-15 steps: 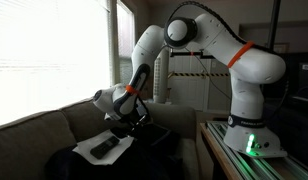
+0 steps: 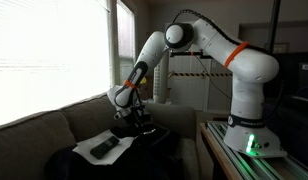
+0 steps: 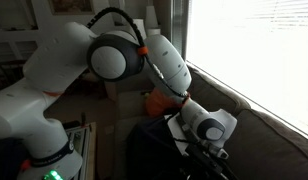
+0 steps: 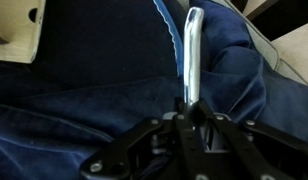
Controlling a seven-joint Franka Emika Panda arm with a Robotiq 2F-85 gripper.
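A long, shiny silver object (image 4: 192,52), perhaps a utensil handle, stands out from my gripper in the wrist view. The black fingers are shut on its near end; its far end reaches over dark blue cloth (image 4: 104,103). In the first exterior view my gripper (image 2: 132,120) is low over the dark cloth on the sofa, its fingertips hard to make out. From the second exterior view, the white wrist housing shows beside the sofa back, and the silver object cannot be picked out.
A white sheet (image 2: 92,150) with a dark rectangular item (image 2: 104,147) lies on the sofa (image 2: 34,140). Something orange (image 3: 159,102) is behind the arm. A pale wooden piece (image 4: 26,30) and a blue-edged strip (image 4: 174,32) appear in the wrist view.
My arm's wrist has tilted and moved slightly up in the first exterior view. The sheet and dark item have stayed put.
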